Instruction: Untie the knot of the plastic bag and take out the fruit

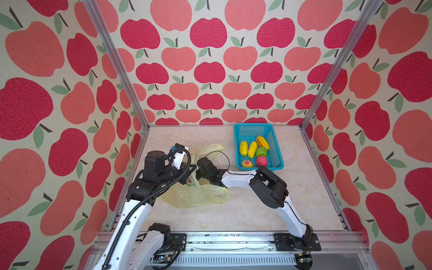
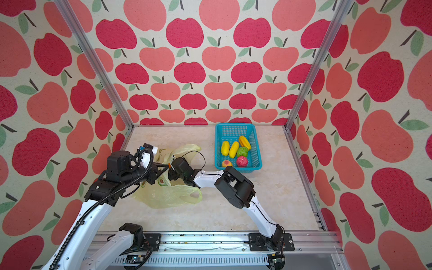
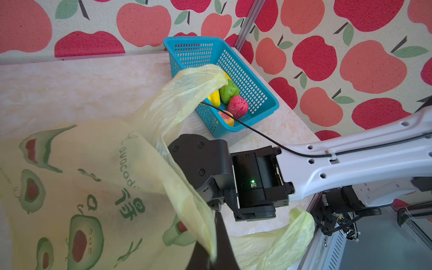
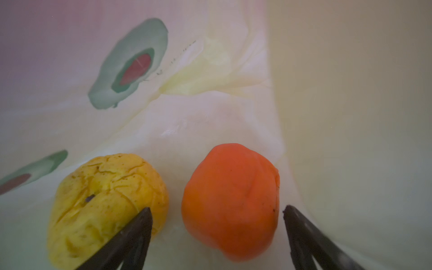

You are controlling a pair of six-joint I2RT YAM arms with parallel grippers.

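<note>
The pale yellow plastic bag (image 1: 189, 198) with avocado prints lies on the left half of the table, its mouth toward the right. Its upper rim, in the left wrist view, is pinched where my left gripper is shut on it. Inside the bag, the right wrist view shows an orange-red fruit (image 4: 231, 189) and a wrinkled yellow fruit (image 4: 105, 193) to its left. My right gripper is open inside the bag, one finger on either side of the orange-red fruit. In the top views both fruits are mostly hidden by the bag and arms.
A blue-green basket (image 1: 274, 137) stands at the back right, holding several fruits, among them a pink one (image 1: 261, 161) and a green one (image 1: 261, 151). Bare table (image 1: 306, 180) lies right of it. The right arm crosses in front of the basket.
</note>
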